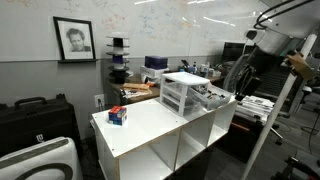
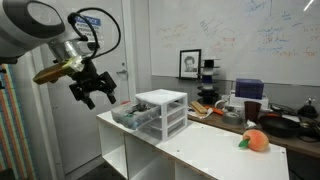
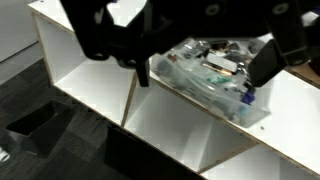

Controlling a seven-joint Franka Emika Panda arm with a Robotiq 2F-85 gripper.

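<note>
In the wrist view my gripper is open, its two dark fingers apart with nothing between them. Below it lies a clear plastic bin (image 3: 195,85) holding several small mixed items, too blurred to name. From the side, the gripper (image 2: 101,100) hangs in the air near the bin (image 2: 128,115), pointing down. The first exterior view puts the gripper (image 1: 238,86) above the right end of the white shelf, near the bin (image 1: 212,98). A white drawer unit (image 2: 172,123) stands beside the bin.
A red and blue box (image 1: 117,115) sits toward the left of the white shelf top (image 1: 147,128). An orange peach-like object (image 2: 253,140) rests on the shelf near a dark pan (image 2: 280,126) on the table behind. Much of the shelf top is bare.
</note>
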